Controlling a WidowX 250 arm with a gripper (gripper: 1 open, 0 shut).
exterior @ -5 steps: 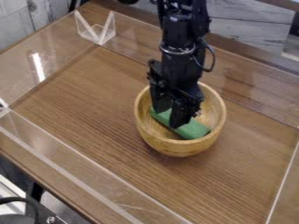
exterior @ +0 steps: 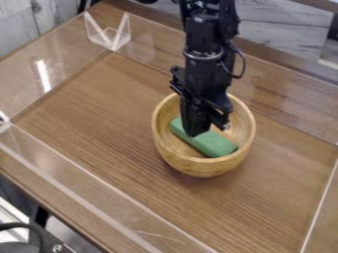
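Observation:
A yellow-orange bowl (exterior: 203, 164) sits on the wooden table. In it lies a green block (exterior: 214, 143), its upper left part hidden by my black gripper (exterior: 196, 128), which reaches down from the top of the view to just over the block. The fingertips are dark and small in this view; nothing can be made out held between them.
Bare table (exterior: 93, 128) stretches to the left and front of the bowl. A clear angular object (exterior: 111, 30) stands at the back left. The table's back edge runs along the upper right, and a black cable lies at the lower left.
My gripper has risen slightly from lower in the bowl. The bowl and green block look nearly unmoved.

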